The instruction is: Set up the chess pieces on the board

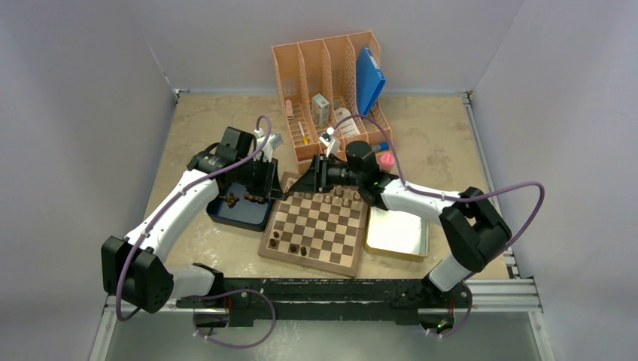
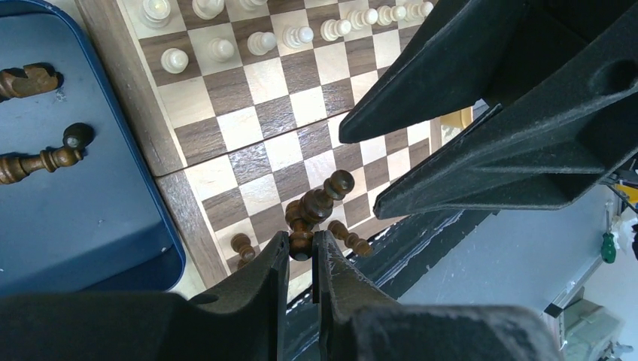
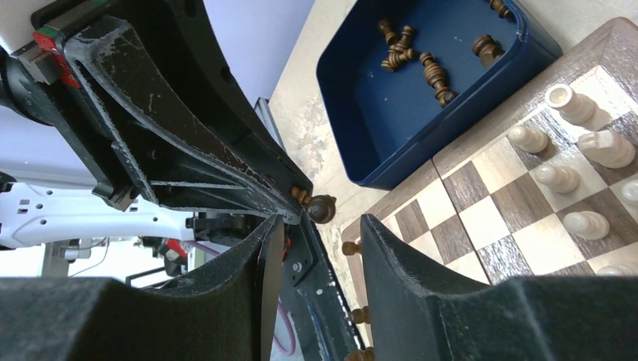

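Observation:
In the left wrist view a dark brown chess piece (image 2: 316,204) juts out from the tips of my left gripper, which is shut on it. My right gripper faces the same dark piece (image 3: 322,209), its fingers parted and nothing between them. The chessboard (image 1: 316,233) lies below both. White pieces (image 2: 262,43) stand in two rows along its far side. A few dark pieces (image 1: 293,248) stand at the near left. More dark pieces (image 3: 435,75) lie in the blue tray (image 3: 338,135) beside the board.
An orange divided rack (image 1: 301,68) stands behind the board. To the right sits a pale shallow tray (image 1: 397,232). The two grippers are very close together over the board's far left corner. The table's far left and far right are bare.

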